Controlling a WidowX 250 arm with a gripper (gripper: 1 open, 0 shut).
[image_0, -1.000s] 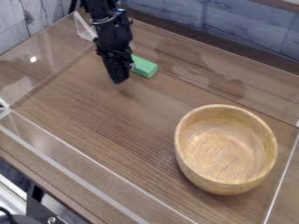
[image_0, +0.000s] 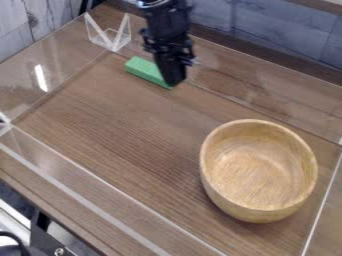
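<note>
My gripper (image_0: 168, 72) is at the top centre of the camera view, dark and blurred, shut, with nothing seen between its fingers. It stands at the right end of a green block (image_0: 144, 70) lying on the wooden table (image_0: 107, 140), partly covering it. Whether they touch I cannot tell.
A round wooden bowl (image_0: 257, 168) sits at the lower right of the table. The middle and left of the table are clear. The table's edges show at the top left and lower left.
My gripper has moved to the right, from left of the green block to its right end. The block still lies where it did before.
</note>
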